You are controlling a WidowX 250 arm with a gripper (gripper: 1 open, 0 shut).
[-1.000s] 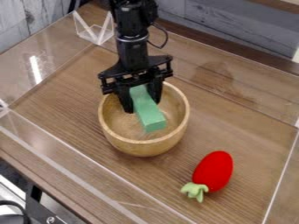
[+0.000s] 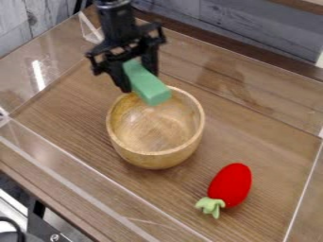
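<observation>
A black gripper [image 2: 127, 66] at the top centre is shut on a mint-green block [image 2: 147, 89], which it holds tilted over the back part of a round wooden bowl [image 2: 155, 145]. Whether the block touches the bowl's rim cannot be told from this view.
A red strawberry-like object [image 2: 229, 184] with a green top lies at the front right of the wooden table [image 2: 259, 76]. The back right and left parts of the table are clear. Part of a dark round thing shows at the lower left corner.
The gripper has lifted the green block up from inside the bowl and moved it back and to the left. The bowl and red object stay in place.
</observation>
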